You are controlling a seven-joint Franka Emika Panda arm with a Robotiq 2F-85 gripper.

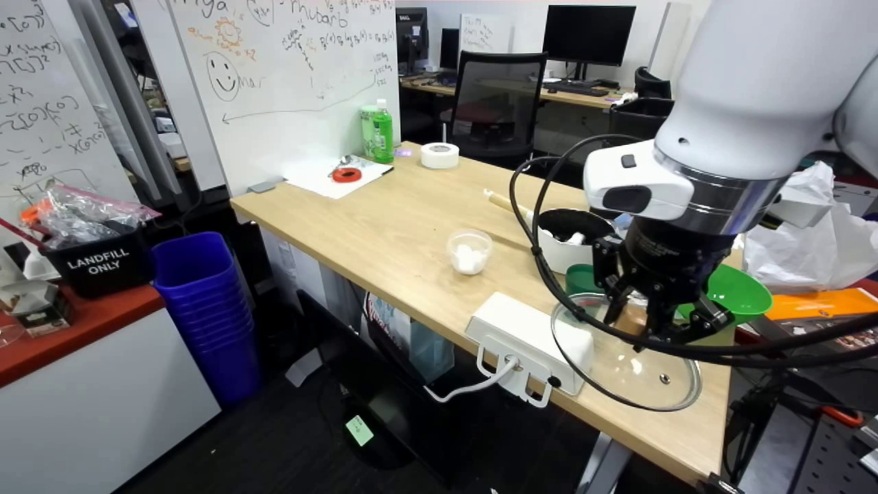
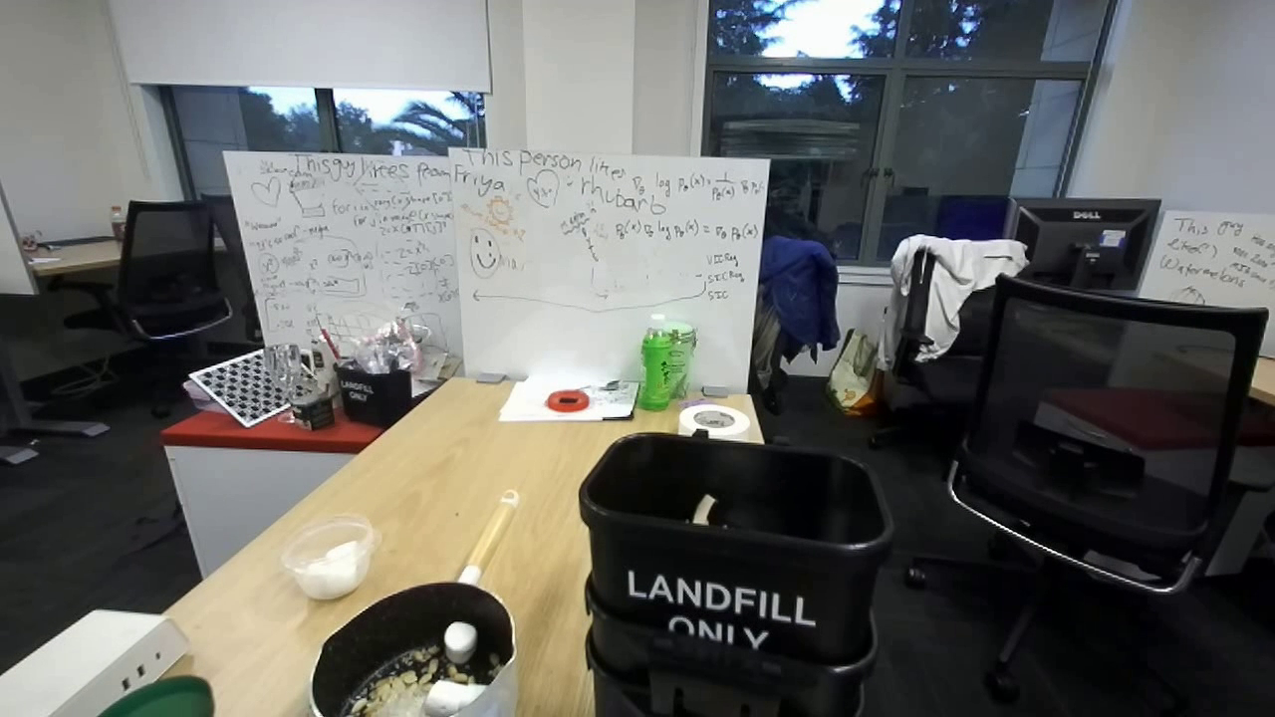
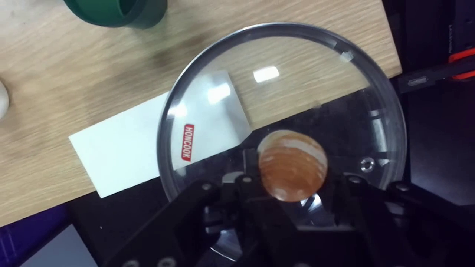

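A glass lid [image 3: 285, 58] with a metal rim hangs above the table's front right corner, its wooden knob [image 3: 294, 167] between the fingers of my gripper, which is shut on it. Exterior view 1 has the lid [image 1: 634, 374] below my gripper [image 1: 650, 317], slightly tilted and overlapping the end of the white box. Behind it stands a white pot [image 1: 562, 255] with a wooden handle; in exterior view 2 the pot [image 2: 502, 681] is uncovered, with pale pieces and white lumps inside.
The white power box [image 1: 527, 333] sits at the table's front edge. A green cup [image 1: 581, 278] stands between lid and pot, and a green bowl [image 1: 741, 292] lies to the right. A clear tub [image 1: 470, 251] holds white pieces. The table's left half is mostly clear.
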